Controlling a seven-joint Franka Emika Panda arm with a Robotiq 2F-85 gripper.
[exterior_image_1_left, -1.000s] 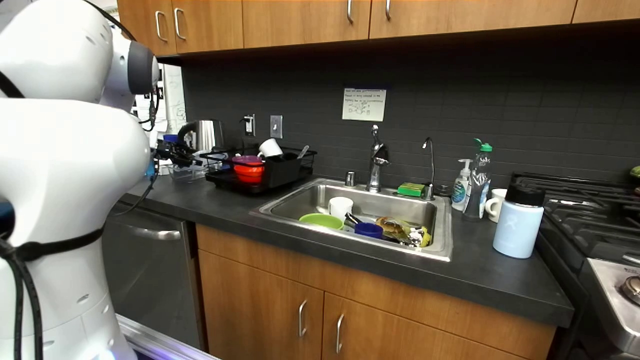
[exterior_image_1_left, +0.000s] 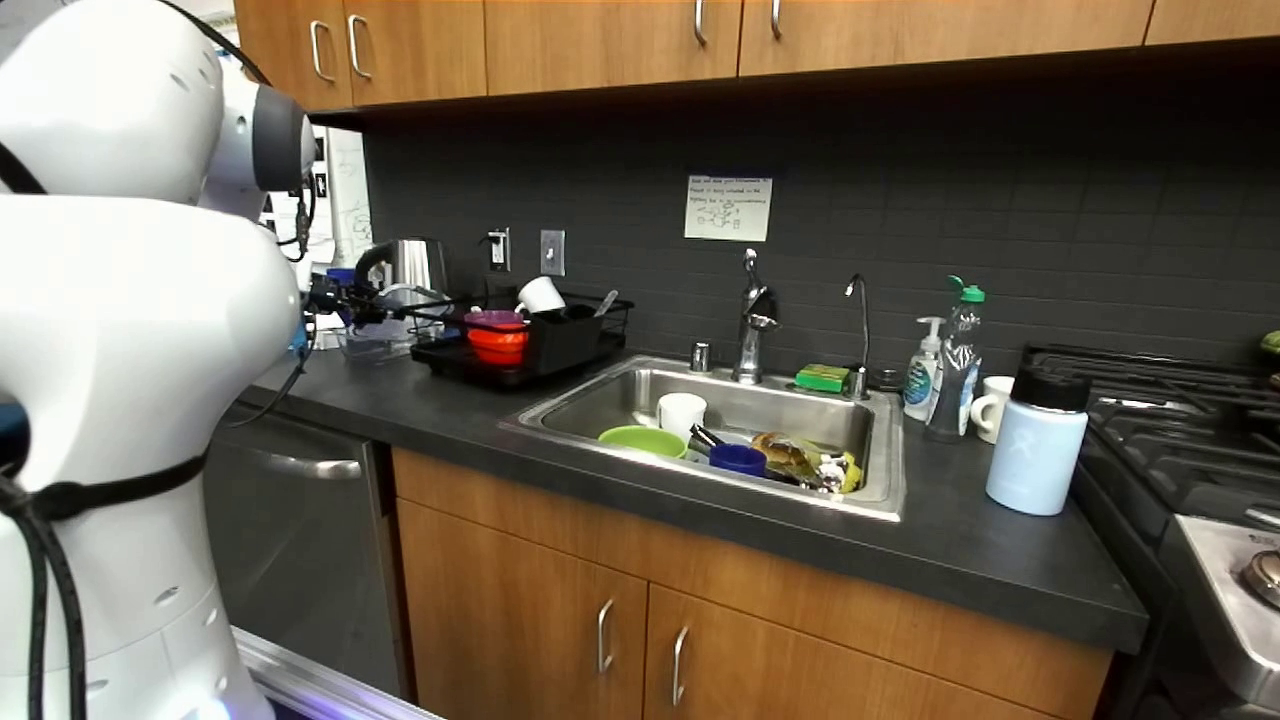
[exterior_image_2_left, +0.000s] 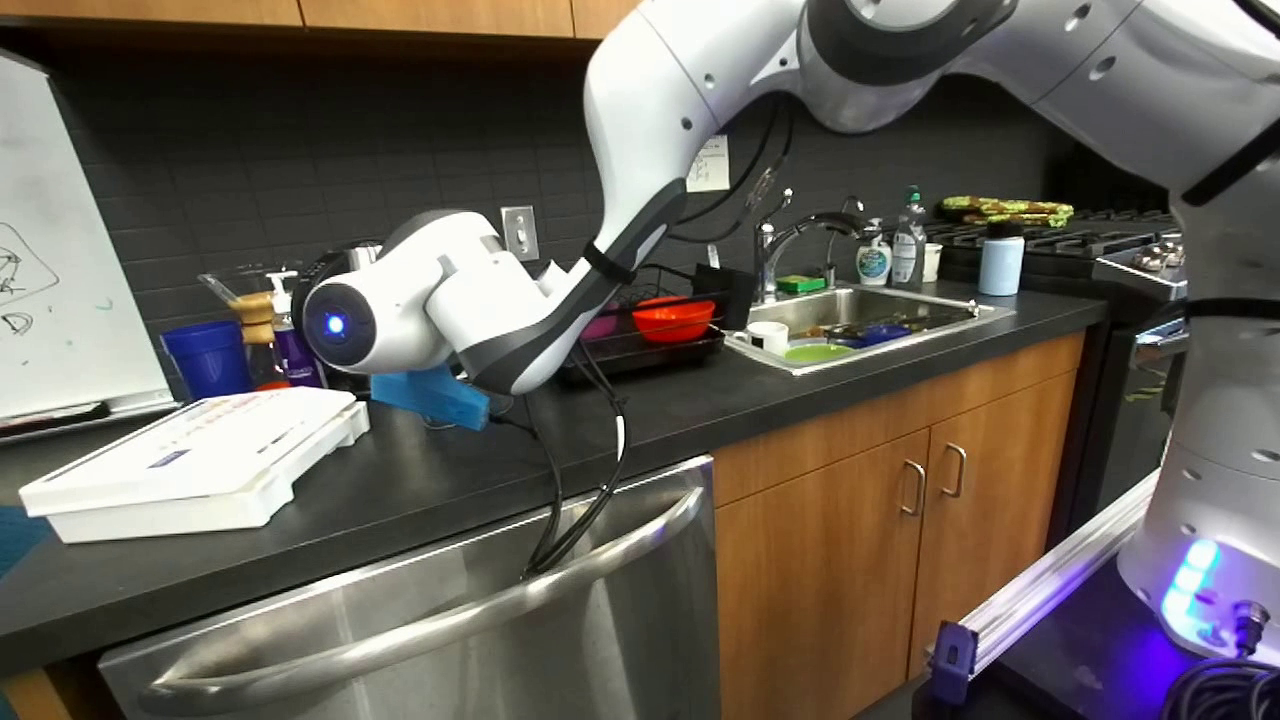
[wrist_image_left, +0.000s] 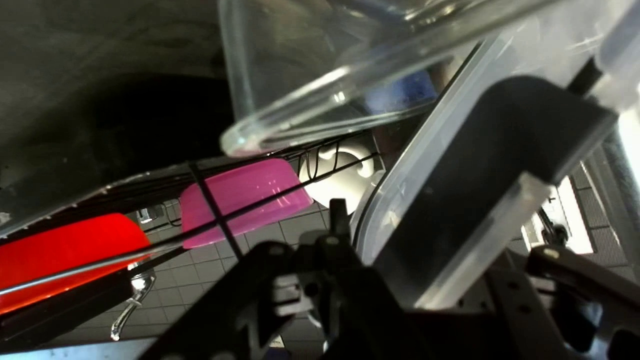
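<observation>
In exterior view 1 my gripper (exterior_image_1_left: 374, 308) is small and dark, low over the counter left of the dish rack. A clear container (exterior_image_1_left: 369, 346) sits below it, and a clear, lid-like piece shows just beyond the fingers. The wrist view has a clear container (wrist_image_left: 282, 102) large at the top. A translucent rimmed piece (wrist_image_left: 438, 129) slants past it, partly covered by a dark flat slab (wrist_image_left: 480, 174) near my gripper's black linkages. Whether the fingers grip that piece cannot be made out. The arm hides the gripper in exterior view 2.
The black dish rack (exterior_image_1_left: 573, 340) holds red bowls (exterior_image_1_left: 498, 346), a pink container (wrist_image_left: 246, 195) and a white mug (exterior_image_1_left: 541, 295). Behind is a kettle (exterior_image_1_left: 420, 266). A white box (exterior_image_2_left: 198, 456) lies on the counter left of the arm. The sink (exterior_image_1_left: 882, 450) holds dishes.
Around the gripper, the clear lid-like piece now appears higher beside the fingers. The gripper has shifted slightly; the rest of the arm looks nearly still.
</observation>
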